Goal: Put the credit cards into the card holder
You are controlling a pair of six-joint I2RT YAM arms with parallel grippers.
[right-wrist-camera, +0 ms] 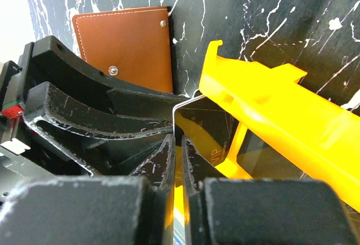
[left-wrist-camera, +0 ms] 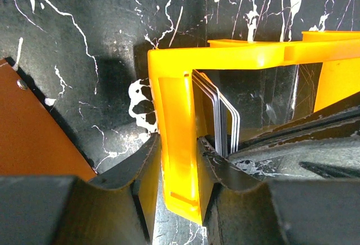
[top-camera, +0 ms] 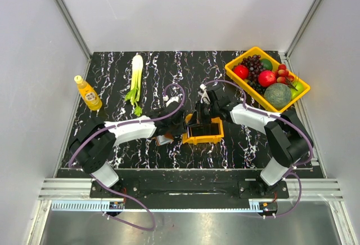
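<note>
In the left wrist view my left gripper is shut on the end wall of the yellow basket (left-wrist-camera: 179,101). Thin cards (left-wrist-camera: 216,110) stand on edge just inside that wall. My right gripper is shut at the cards, and a dark card (right-wrist-camera: 209,124) with "VIP" lettering shows just beyond its fingertips. Whether a card is caught between those fingers is not clear. Outside the basket, the brown leather card holder (right-wrist-camera: 125,45) lies closed-looking on the table; the left arm hides part of it in the top view.
A yellow crate (top-camera: 304,90) of fruit stands at the back right. Celery (top-camera: 135,81) and a yellow bottle (top-camera: 88,93) are at the left. The back middle of the dark marbled table (top-camera: 188,67) is free, while both arms crowd the small basket.
</note>
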